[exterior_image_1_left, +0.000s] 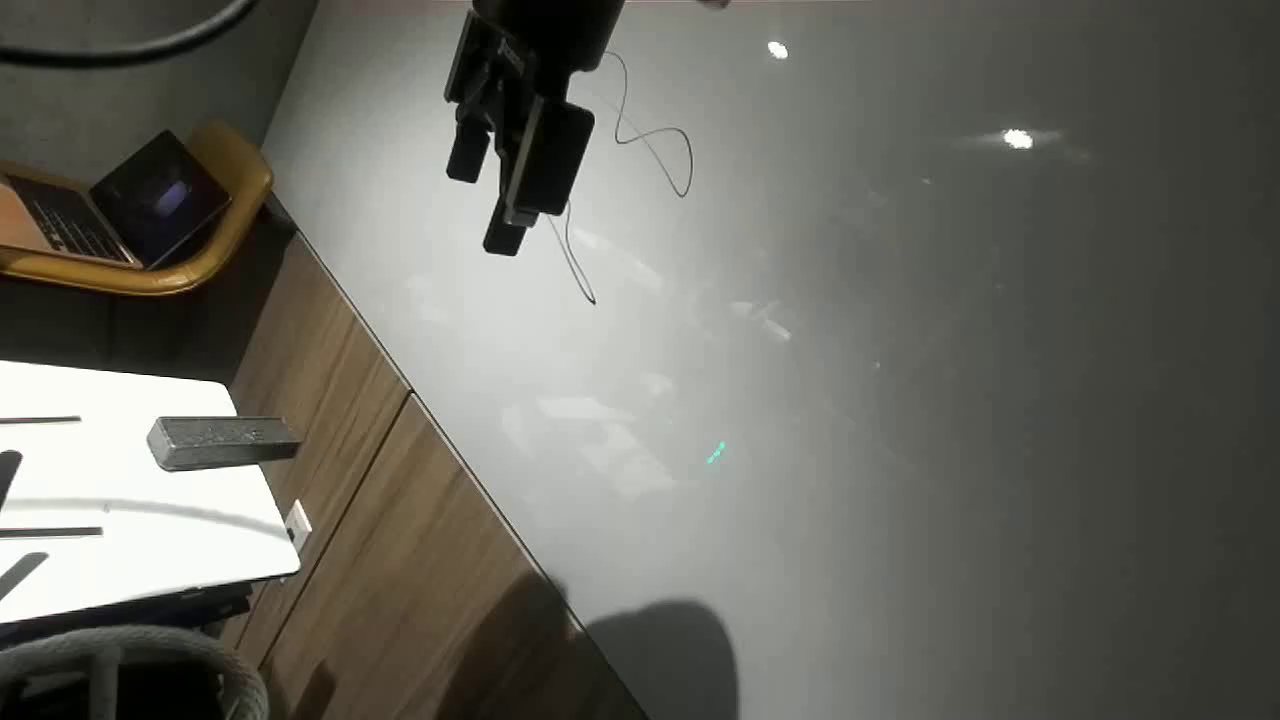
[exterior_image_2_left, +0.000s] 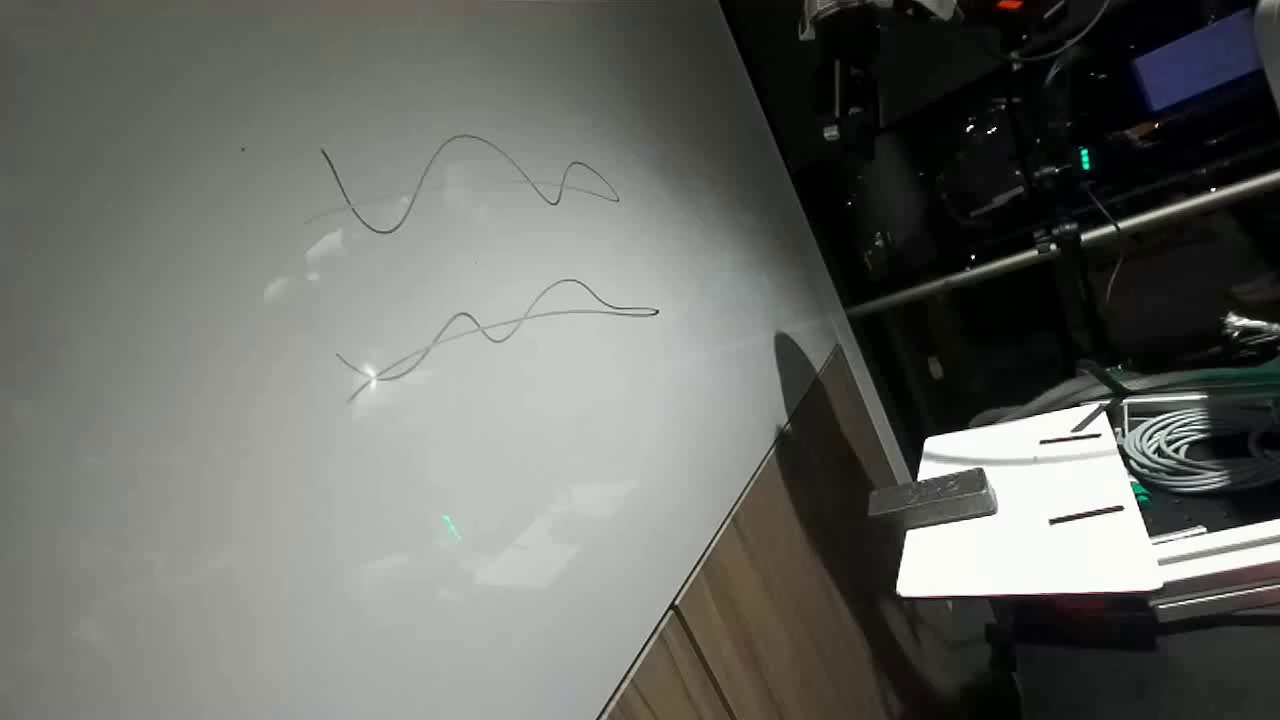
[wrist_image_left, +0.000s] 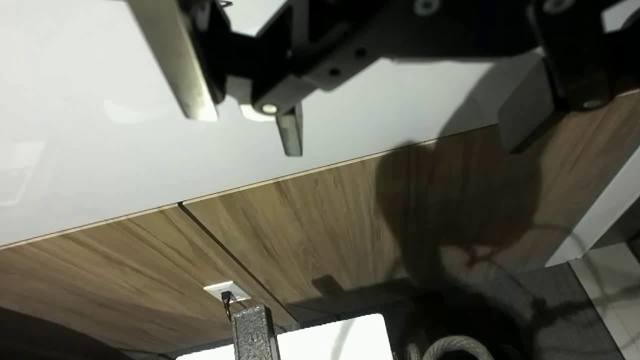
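My gripper (exterior_image_1_left: 485, 198) hangs at the top of exterior view 1, black and open, in front of the glossy whiteboard (exterior_image_1_left: 900, 420). In the wrist view the gripper has its fingers spread wide, with nothing held between them. Two thin wavy dark marks, an upper line (exterior_image_2_left: 414, 196) and a lower line (exterior_image_2_left: 573, 282), run across the board, each with a fainter streak behind it. A dark grey oblong block, perhaps an eraser (exterior_image_2_left: 942, 498), lies on a small white table (exterior_image_2_left: 1032, 552), well away from the gripper and jutting past the table's edge.
Wood panels (exterior_image_1_left: 396, 540) adjoin the board's edge. A power outlet (wrist_image_left: 226, 292) sits in the panels near the white table. A yellow chair (exterior_image_1_left: 246, 180) bears an open laptop (exterior_image_1_left: 162, 198). Coiled grey cable (exterior_image_2_left: 1188, 450) lies beyond the table. Most of the board is unobstructed.
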